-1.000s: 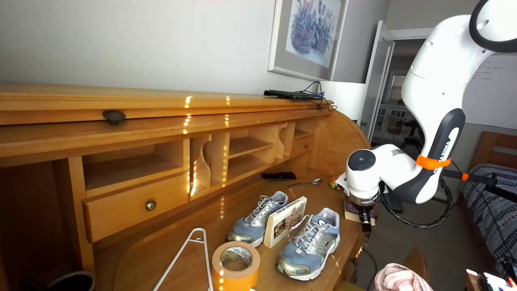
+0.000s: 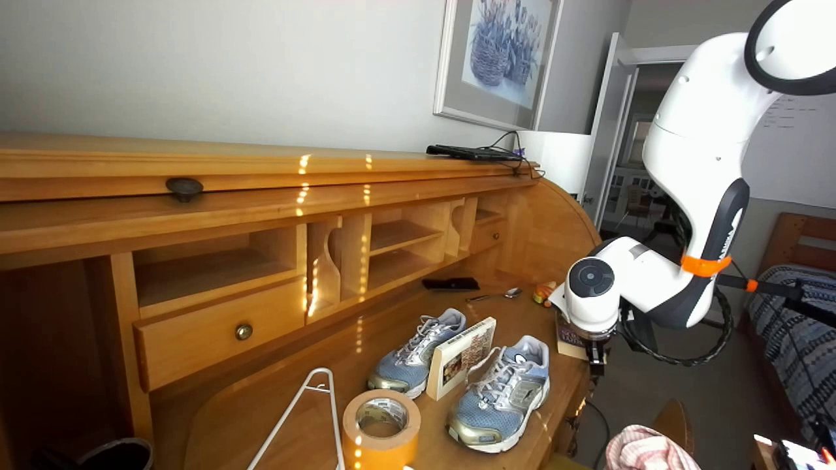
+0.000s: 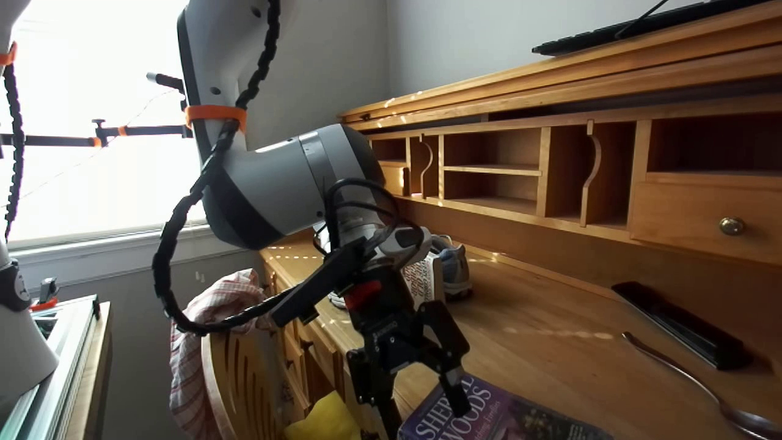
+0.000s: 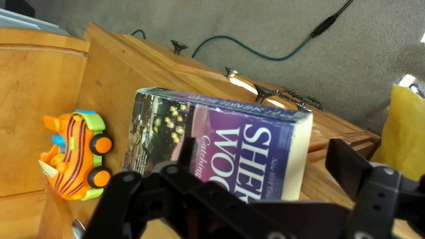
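My gripper [image 3: 426, 412] stands open near the desk's front edge, fingers pointing down. A thick purple paperback book [image 4: 247, 155] lies flat on the desk, its white title letters facing up. In the wrist view the book fills much of the space between and beyond my two spread fingers; nothing is gripped. Exterior view 2 shows one fingertip in front of the book [image 3: 513, 418], and I cannot tell whether it touches. From exterior view 1 the arm partly hides the book [image 2: 569, 338].
An orange toy car [image 4: 73, 155] sits beside the book, with a spoon [image 3: 685, 374] and a black case [image 3: 682, 322] farther in. Two sneakers [image 2: 505, 395], an upright box-like frame [image 2: 462, 359] and a tape roll [image 2: 381, 435] occupy the other side. Past the front edge is open floor.
The wrist has tilted and shifted slightly right and down in exterior view 1. More of the orange toy shows behind it now. The desk objects have stayed put.
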